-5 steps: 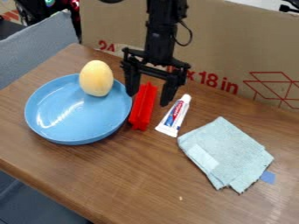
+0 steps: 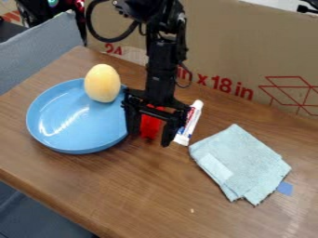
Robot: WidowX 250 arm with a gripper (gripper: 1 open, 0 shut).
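Note:
My black gripper is lowered over a red object, its open fingers around it near the table and hiding much of it. Just right of that lies a white toothpaste tube, partly behind the gripper. A blue plate sits on the left, close by the gripper, with a yellow egg-shaped object at its back edge.
A folded pale blue cloth lies on the right. A cardboard box stands along the back. The wooden table is clear at the front; a grey padded edge runs at the left.
The gripper has come steadily down onto the red object, which is now mostly hidden behind it. The plate, tube and cloth look unmoved.

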